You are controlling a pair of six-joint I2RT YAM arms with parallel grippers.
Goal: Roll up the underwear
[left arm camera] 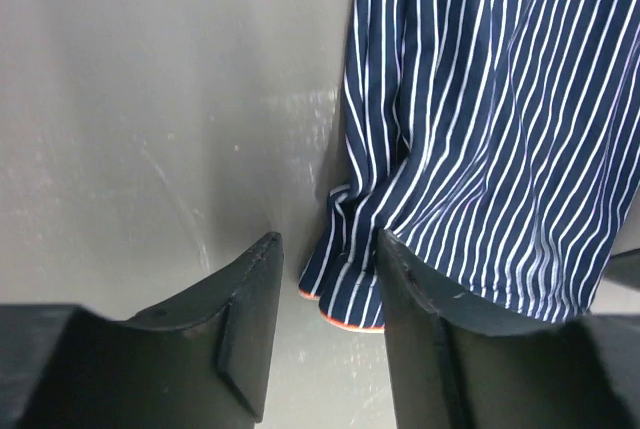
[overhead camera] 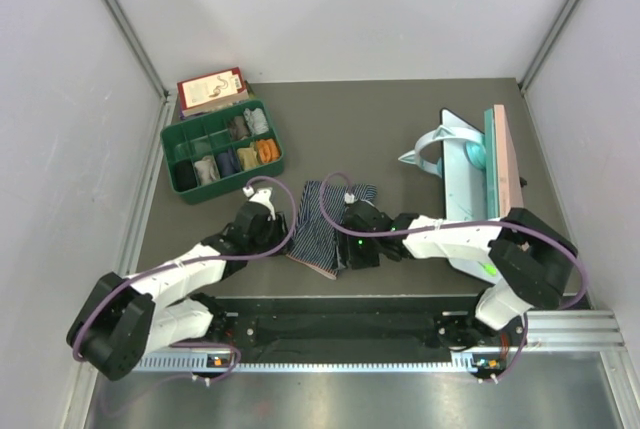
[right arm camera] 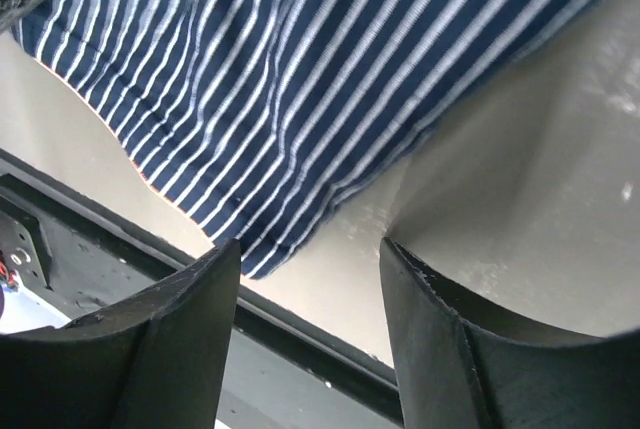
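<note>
The striped navy underwear (overhead camera: pixel 318 217) lies spread on the table, its orange-edged lower end toward the front. In the left wrist view, my left gripper is part open at the bunched lower-left corner of the cloth (left arm camera: pixel 355 279), one finger beside it and one over it. In the right wrist view, my right gripper is part open at the other lower corner (right arm camera: pixel 260 244), fingertips apart around the table and cloth edge. Whether either fingertip touches the cloth is unclear.
A green divided box (overhead camera: pixel 205 129) with folded items stands at back left, a boxed item (overhead camera: pixel 210 89) behind it. At right are a white board (overhead camera: pixel 460 189), upright panels (overhead camera: pixel 505 159) and headphones (overhead camera: pixel 430 149). The table behind the cloth is clear.
</note>
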